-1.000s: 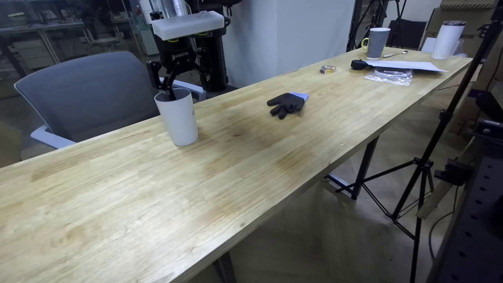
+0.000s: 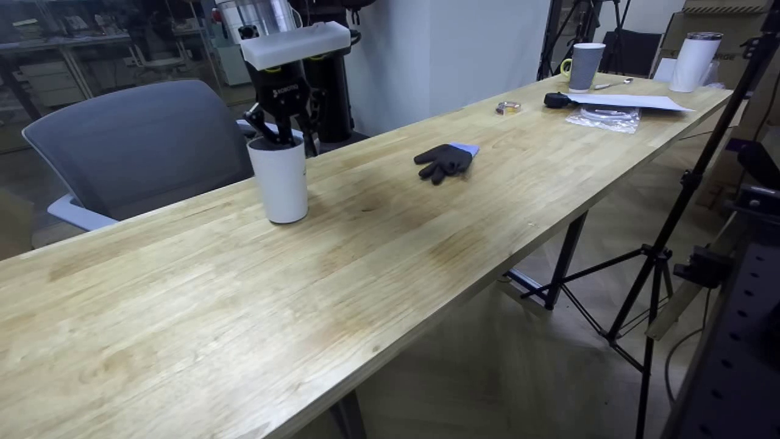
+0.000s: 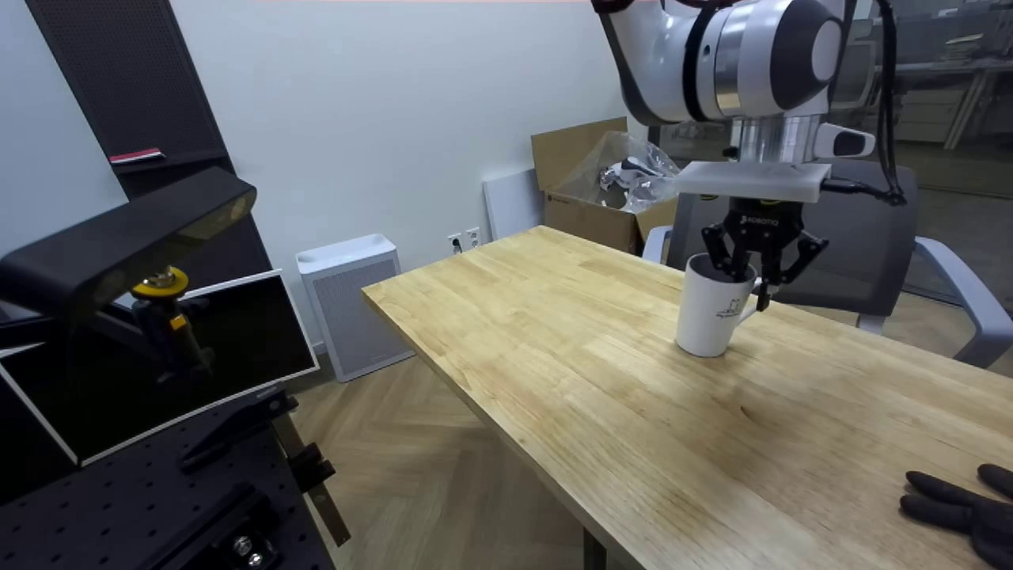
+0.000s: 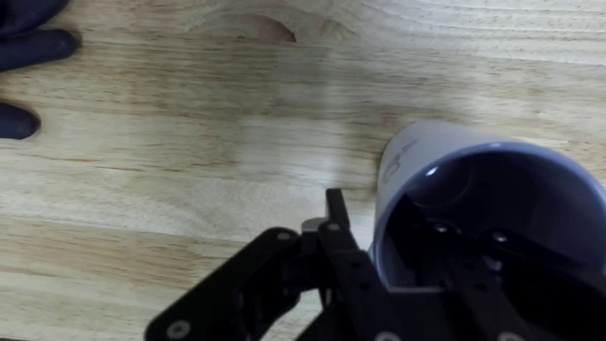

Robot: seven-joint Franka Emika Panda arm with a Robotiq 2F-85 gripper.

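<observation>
A white mug (image 2: 283, 186) stands on the wooden table near its far edge in exterior view 1. Its printed side and handle (image 3: 747, 310) show in exterior view 2. My gripper straddles the mug's wall on the handle side, one finger down inside and the other outside. Its fingers are partly apart, and a gap shows beside the rim in the wrist view. The inner fingertip is dark against the mug's interior and hard to make out. Whether the mug stands fully upright is hard to tell.
A black glove (image 2: 447, 160) with a blue cuff lies further along the table. At the far end are a tape roll (image 2: 508, 107), papers (image 2: 632, 101), a grey cup (image 2: 586, 67) and a white tumbler (image 2: 695, 63). A chair (image 2: 139, 146) stands behind. The table's near stretch is clear.
My gripper's fingers have come closer together, and the wrist has shifted slightly right and lower. The mug's rim has moved a little to the right, its base almost in place.
</observation>
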